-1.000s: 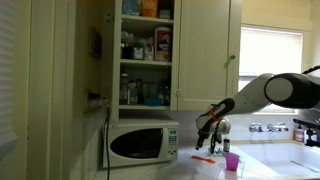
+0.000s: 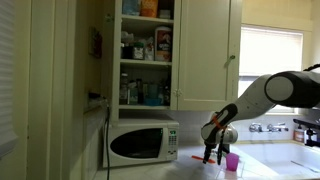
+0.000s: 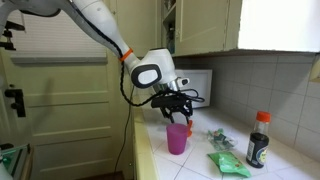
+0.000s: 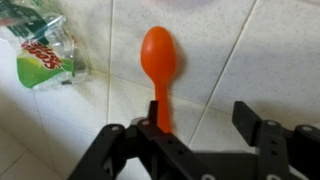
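An orange spoon (image 4: 158, 55) lies on the white tiled counter, its bowl clear in the wrist view and its handle running down beside and partly behind the left finger. Above the counter, my gripper stands open, with bare tile showing between its fingertips. The spoon is off to the left side of that gap, not between the pads as far as I can see. From outside, the gripper (image 2: 211, 158) hangs low by the spoon, close to a magenta cup (image 3: 177, 138) standing upright on the counter.
A green packet (image 3: 228, 163) and a dark bottle with a red cap (image 3: 258, 140) stand or lie near the cup. A clear, printed wrapper (image 4: 45, 50) is left of the spoon. The white microwave (image 2: 143, 143) and the sink (image 2: 285, 153) flank this area.
My gripper has come down toward the counter and shifted slightly right in exterior view 1, now covering part of the spoon. The cup has stayed in place.
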